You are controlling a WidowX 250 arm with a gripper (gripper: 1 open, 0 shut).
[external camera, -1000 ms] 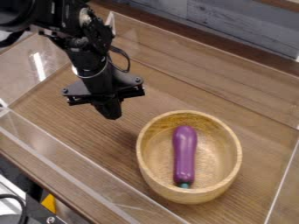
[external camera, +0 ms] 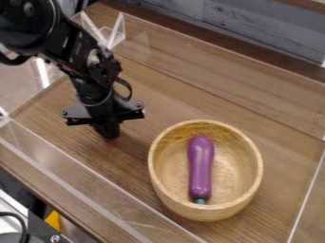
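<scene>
My black gripper is low over the wooden table at the left, its fingertips close to or on the surface. It looks shut, with nothing visible between its fingers. To its right a tan bowl holds a purple eggplant-like object with a small teal tip, lying lengthwise inside.
The wooden table is clear behind and right of the bowl. A grey wall runs along the back right. A black cable and a yellow item lie at the lower left edge.
My gripper has moved left and down toward the table surface. The bowl and the purple object have stayed put.
</scene>
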